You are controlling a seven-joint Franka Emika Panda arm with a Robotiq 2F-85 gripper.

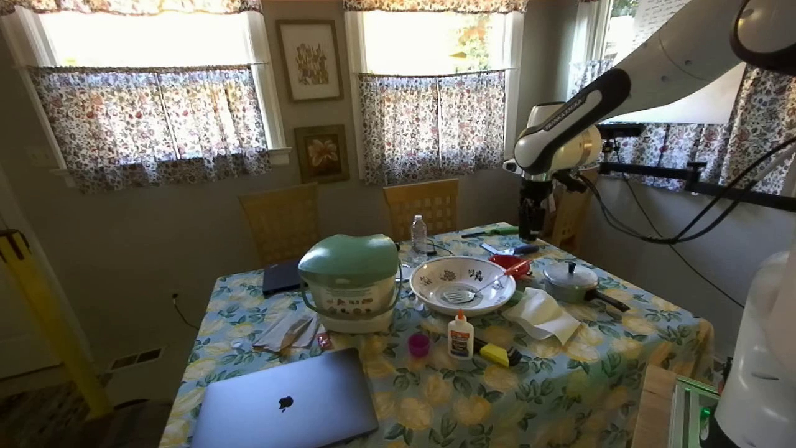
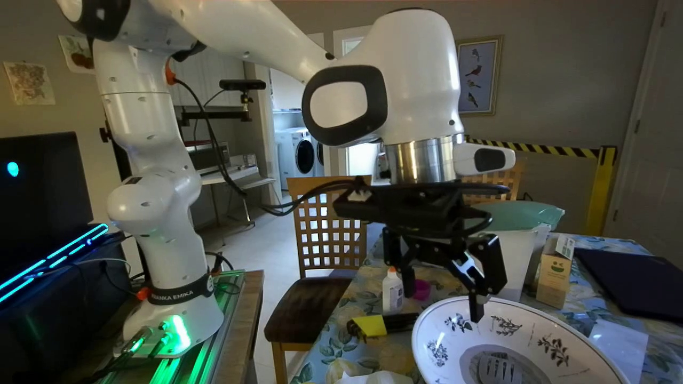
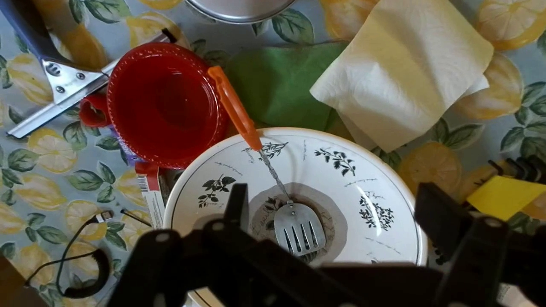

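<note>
My gripper is open in the wrist view, with its fingers spread wide over the large white bowl and nothing held. Leaf drawings decorate the bowl's inside. A slotted metal spatula rests in it, its orange handle leaning over the rim towards a red cup. In exterior view 2 the gripper hangs above the bowl's near side, pointing down. From exterior view 1 the gripper appears beyond the bowl, high at the table's far right.
Near the bowl lie a paper towel, a lidded pot, a glue bottle, a yellow-headed brush and a purple cup. A green-lidded bin stands left of it. A squeegee lies by the red cup.
</note>
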